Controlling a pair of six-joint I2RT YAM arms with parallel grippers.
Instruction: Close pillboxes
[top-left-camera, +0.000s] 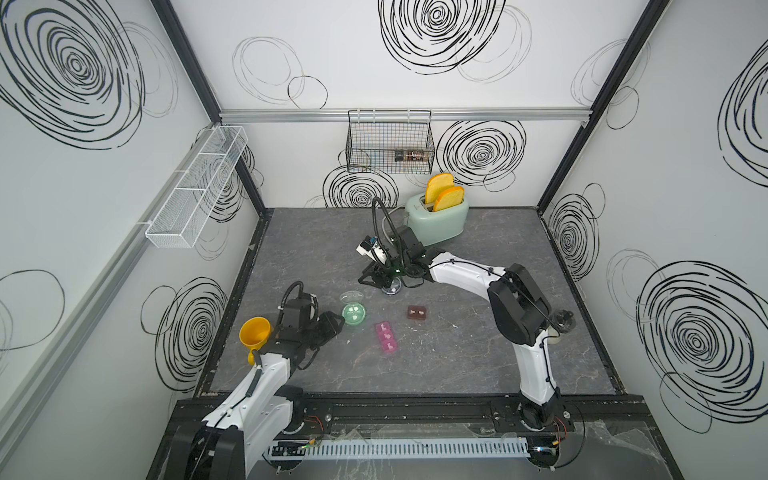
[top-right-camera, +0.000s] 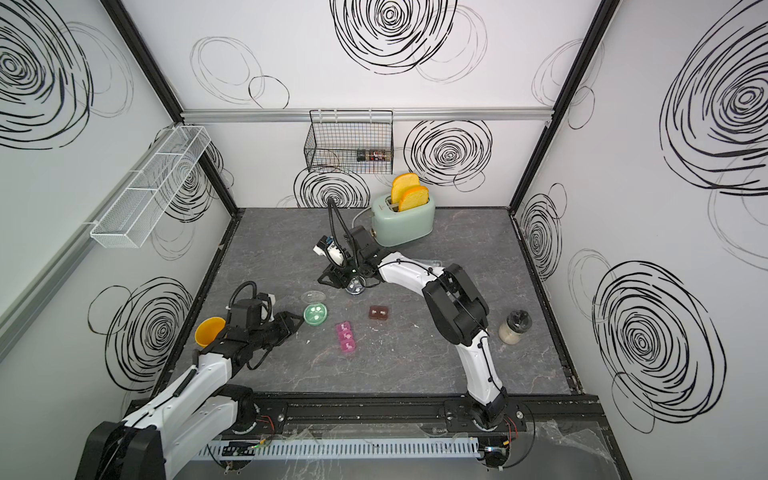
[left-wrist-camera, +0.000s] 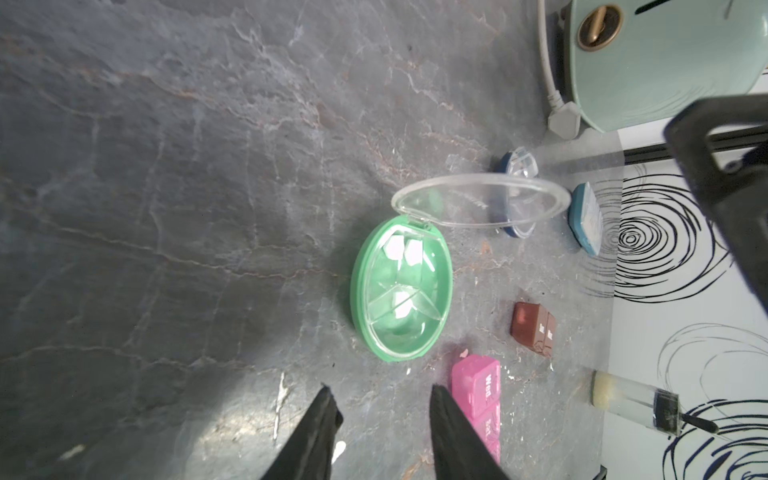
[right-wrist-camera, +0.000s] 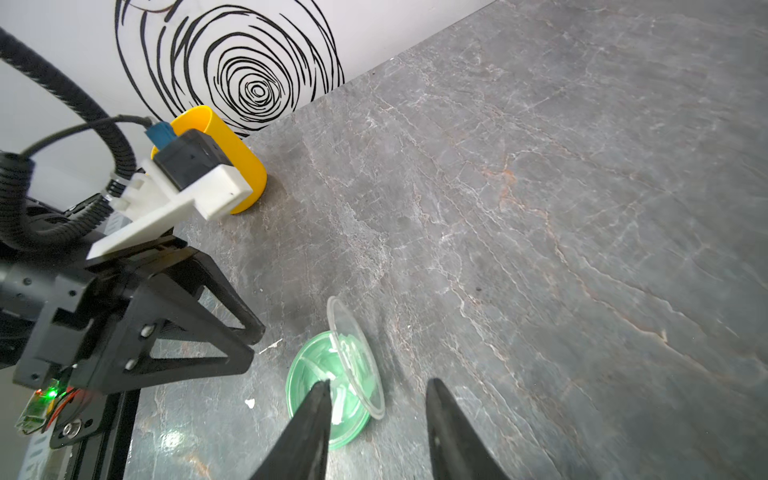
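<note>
The round green pillbox (left-wrist-camera: 404, 296) lies on the table, its clear lid (left-wrist-camera: 480, 200) standing raised on the hinge. My left gripper is beside it on the left and front, fingers apart with nothing between them. My right gripper hangs behind and to the right of it, also open and empty. A pink pillbox (top-left-camera: 385, 337) and a brown pillbox (top-left-camera: 417, 312) lie nearby; both look shut. Partly under the right gripper is a round pillbox with a blue base (left-wrist-camera: 520, 192), its lid partly seen. One more blue piece (left-wrist-camera: 586, 217) lies beyond it.
A mint toaster (top-left-camera: 437, 217) with two toast slices stands at the back. The yellow cup (top-left-camera: 255, 332) is beside the left arm. A jar (top-right-camera: 514, 326) stands at the right. Table room is free at back left and front right.
</note>
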